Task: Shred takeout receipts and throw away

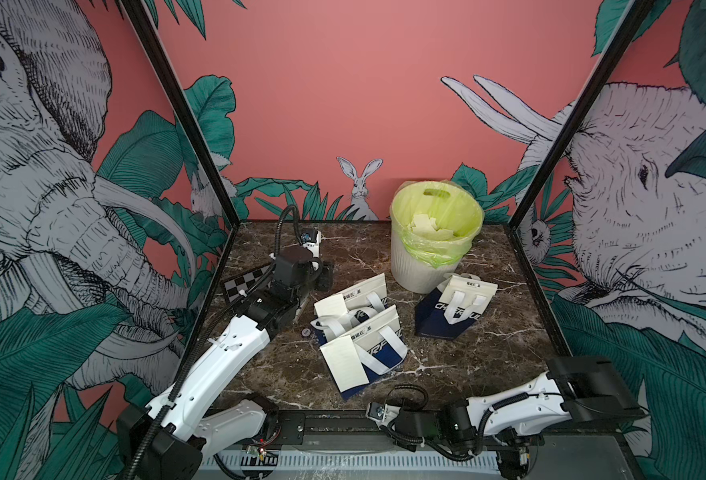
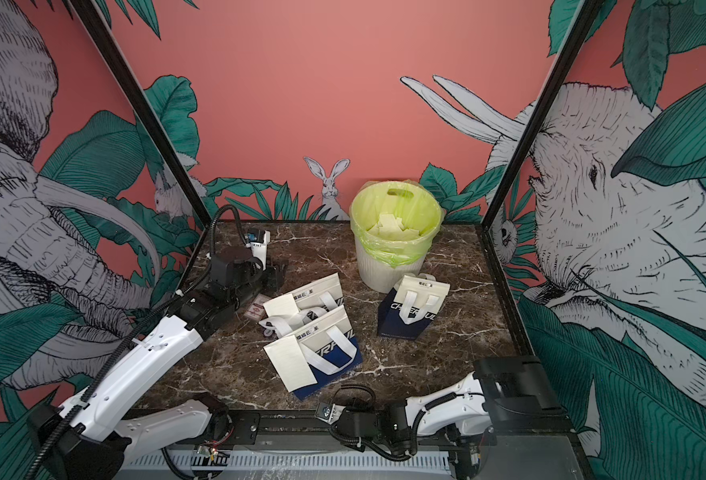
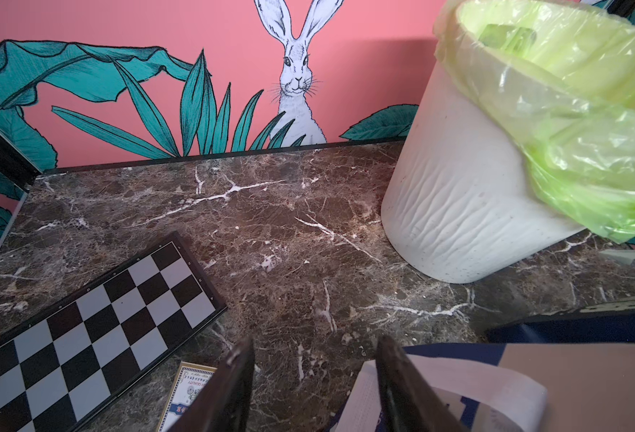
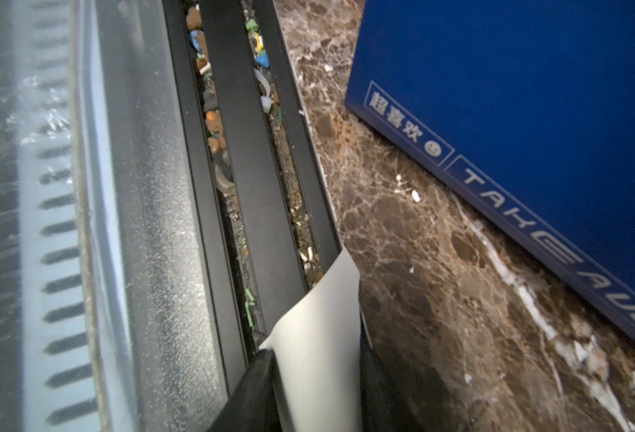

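A white paper piece (image 4: 321, 338) lies across the gap between my right gripper's (image 4: 316, 352) fingers, which stand partly apart above the table's front edge. Both fingers seem close to the paper's sides. In the left wrist view my left gripper is open, with nothing between its fingers. It hovers left of the blue-and-white takeout bags, near a small printed card (image 3: 188, 392). Pale sheets (image 1: 343, 366) show on the front bag (image 1: 385, 352); a second bag (image 1: 373, 289) stands behind it. White paper scraps (image 1: 426, 226) lie in the lined bin (image 1: 417, 268).
A third takeout bag (image 1: 441, 316) stands in front of the bin. The checkered board (image 3: 116, 309) lies at the left. Colourful bits of debris (image 4: 213, 122) fill the slots of the black front rail (image 4: 242, 129). Open marble shows at the right front.
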